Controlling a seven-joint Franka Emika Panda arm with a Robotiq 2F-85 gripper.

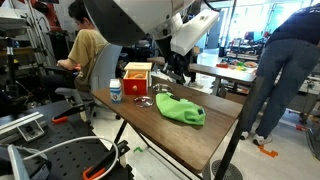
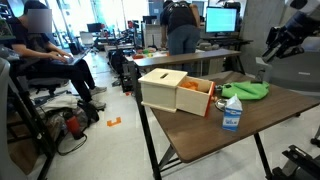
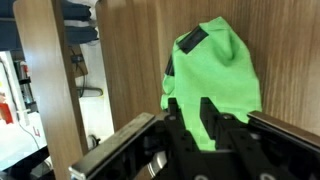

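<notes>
A green cloth lies crumpled on the brown table, its near corner pointing toward the table's right side. Above it hangs my gripper, clear of the fabric, with nothing hanging from it. The wrist view looks down on the green cloth bunched up on the wood, and dark fingers stand apart in front of its lower part. In exterior view 2 the cloth rests at the table's far right, below the gripper.
A red and yellow box and a white-blue carton stand toward the table's left end. The open box has its red-fronted drawer pulled out. Metal rings lie near the cloth. Bare wood fills the near right.
</notes>
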